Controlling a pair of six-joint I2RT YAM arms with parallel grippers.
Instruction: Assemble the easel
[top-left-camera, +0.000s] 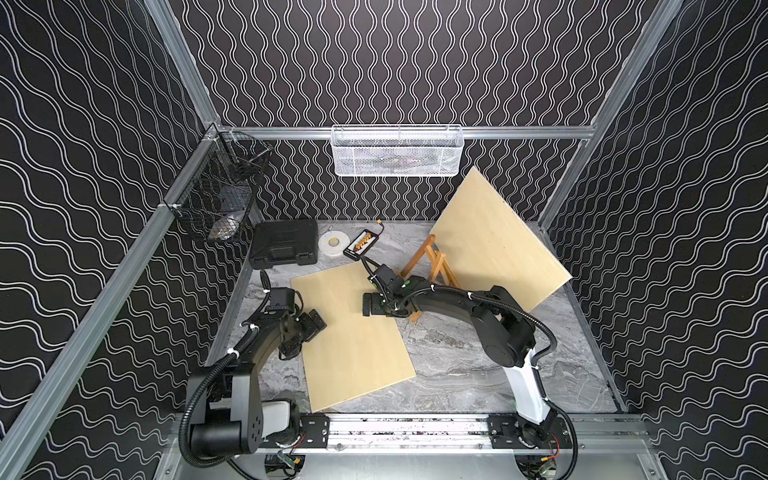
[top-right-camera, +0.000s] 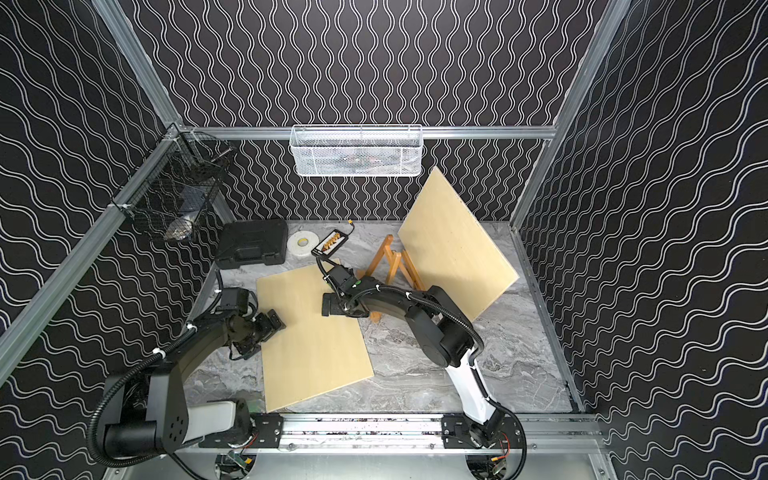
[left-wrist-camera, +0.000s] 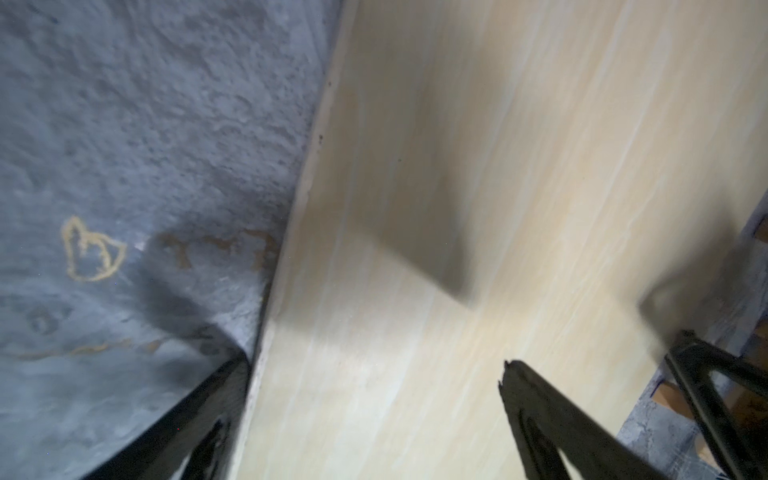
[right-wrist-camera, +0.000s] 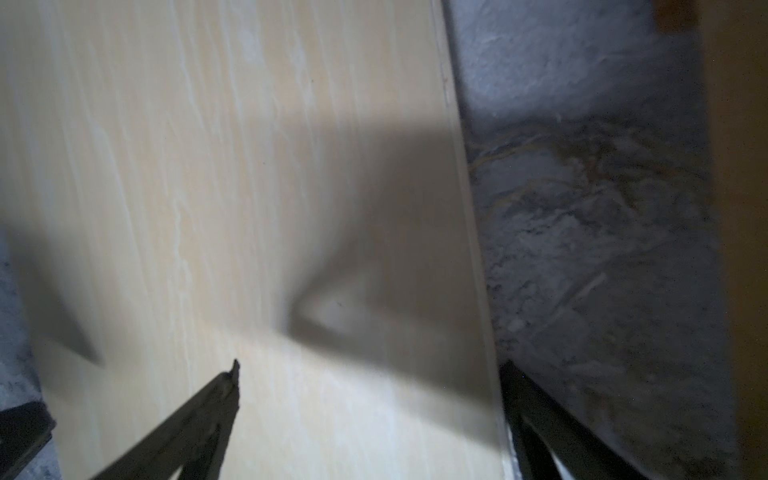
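A plywood board (top-left-camera: 352, 360) lies flat on the marble table. My left gripper is open over its left edge, one finger beside that edge in the left wrist view. My right gripper is open at the right edge, one finger beside it. Wooden easel pieces (top-right-camera: 382, 252) stand behind my right arm, partly hidden by it. A second plywood board (top-left-camera: 504, 240) stands tilted at the back right, by the easel pieces.
A black case (top-left-camera: 284, 242), a white roll (top-left-camera: 340, 240) and a small tray (top-left-camera: 360, 244) lie along the back. Bare table shows at the front right. Wire baskets hang at the back and left.
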